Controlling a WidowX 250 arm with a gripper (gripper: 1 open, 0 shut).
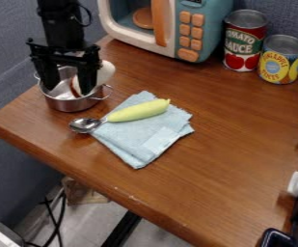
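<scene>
The black gripper (64,70) is over a steel pot (68,100) at the left of the table, its fingers down around the pot's top. A white, rounded object (105,73) shows at the pot's right side, partly hidden by the gripper; whether it is held cannot be told. A metal spoon (84,125) with a thick yellow handle lies on a light blue cloth (145,144) in front of the pot.
A toy microwave (164,24) stands at the back, with a tomato can (243,46) and a yellow can (280,65) to its right. A dark appliance (291,212) is at the right edge. The wooden table (229,145) is clear at centre right.
</scene>
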